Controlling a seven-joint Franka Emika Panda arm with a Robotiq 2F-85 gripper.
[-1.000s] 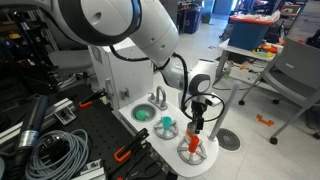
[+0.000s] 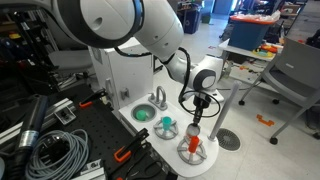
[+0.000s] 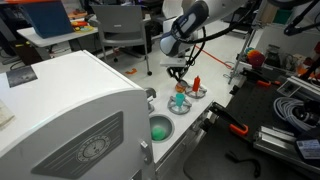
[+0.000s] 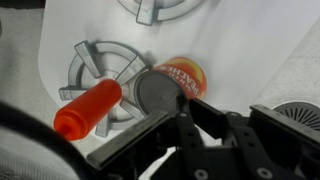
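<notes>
A can (image 4: 186, 76) with an orange-red label and a grey open top sits at the fingertips in the wrist view. My gripper is shut on the near side of its rim; the fingertips are partly hidden by the dark gripper body. In exterior view 1 the can (image 2: 195, 130) shows small and grey under the gripper (image 2: 196, 121), close behind a red bottle (image 2: 194, 144). From the other side, the orange can (image 3: 180, 89) is left of the red bottle (image 3: 196, 83). Whether the can touches the surface beneath, I cannot tell.
The red bottle (image 4: 88, 109) stands on a grey burner close beside the can. A turquoise cup (image 2: 167, 122) sits on another burner. Further left is a sink (image 2: 145, 112) holding a round green object (image 3: 159, 132). A round drain (image 2: 229, 139) lies in the floor to the right.
The arm's white wrist part has shifted slightly right and up in exterior view 1. The red bottle and turquoise cup have stayed in place.
</notes>
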